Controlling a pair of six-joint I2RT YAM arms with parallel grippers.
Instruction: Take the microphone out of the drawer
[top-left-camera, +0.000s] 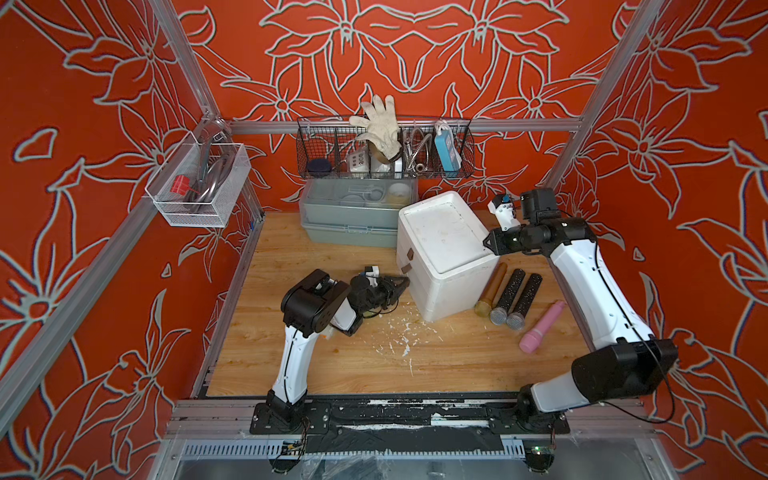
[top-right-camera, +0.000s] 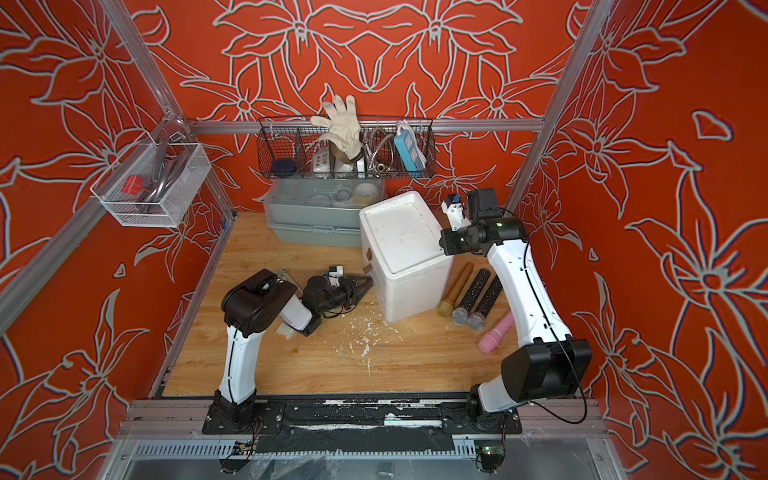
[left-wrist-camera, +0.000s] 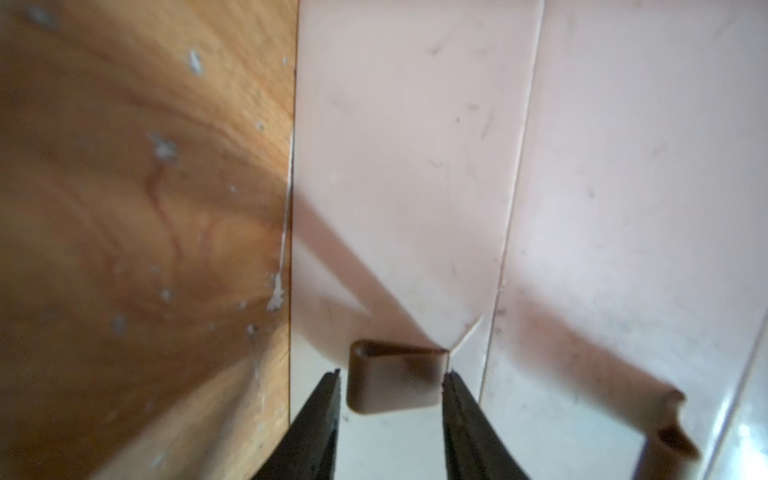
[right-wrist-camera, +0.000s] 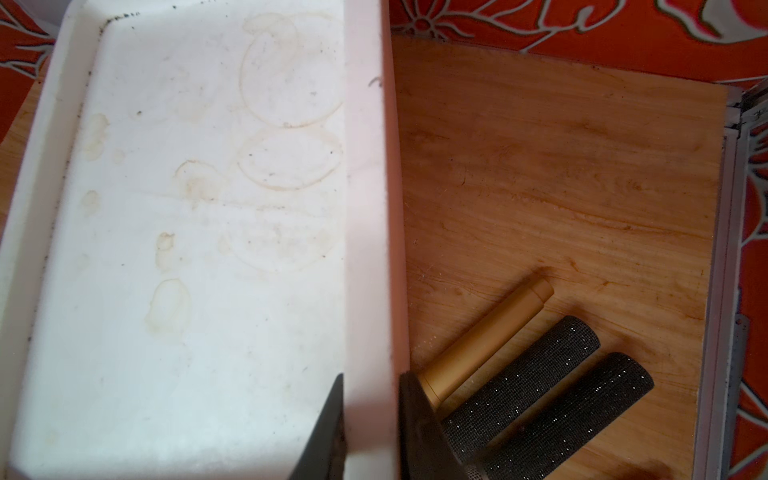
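Note:
A white drawer unit (top-left-camera: 448, 240) stands mid-table, its drawer fronts on the left side, each with a small brown handle. My left gripper is open at the lower drawer front (left-wrist-camera: 408, 184), its fingertips straddling the brown handle (left-wrist-camera: 396, 376). My right gripper is shut on the top rim (right-wrist-camera: 364, 200) of the unit's right side. The drawers' insides are hidden.
A gold microphone (right-wrist-camera: 480, 344), two black glittery microphones (right-wrist-camera: 512, 384) and a pink one (top-left-camera: 542, 326) lie right of the unit. A grey toolbox (top-left-camera: 344, 232) stands behind, under a wire basket (top-left-camera: 320, 160). The front-left table is scattered with small white scraps.

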